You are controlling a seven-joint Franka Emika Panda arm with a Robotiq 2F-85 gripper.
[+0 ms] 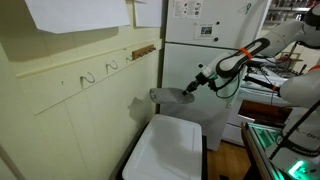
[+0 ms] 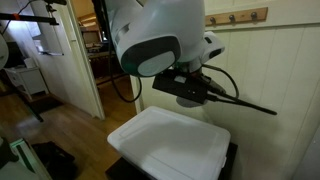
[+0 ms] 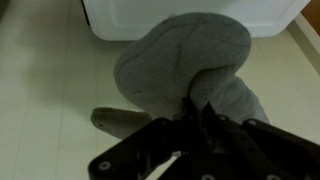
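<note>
A grey quilted oven mitt (image 3: 185, 58) fills the middle of the wrist view, with its thumb (image 3: 118, 122) sticking out to the left. My gripper is shut on its fabric, which bunches between the dark fingers. In exterior view 1 the mitt (image 1: 171, 96) hangs in the air just above the far end of a white lidded surface (image 1: 165, 150), and my gripper (image 1: 188, 91) holds its right side. The arm (image 2: 165, 50) covers much of exterior view 2; only a bit of grey fabric (image 2: 188, 102) shows below it.
On the cream wall are metal hooks (image 1: 88, 78) and a wooden peg rack (image 1: 143, 51). A white fridge (image 1: 200, 60) stands behind the arm. The top of the white surface is clear.
</note>
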